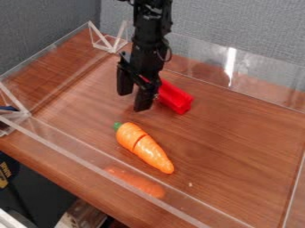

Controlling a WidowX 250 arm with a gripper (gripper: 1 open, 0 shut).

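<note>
My black gripper (136,89) hangs over the back-middle of the wooden surface in the camera view, just left of a red block-like object (174,97); whether its fingers are open or shut is hard to tell. An orange toy carrot (146,148) with a green tip lies in the front middle, below and apart from the gripper.
Clear plastic walls (234,60) border the wooden board (238,151). The right and back-left of the board are clear. A dark gap with assorted objects lies beyond the front-left edge.
</note>
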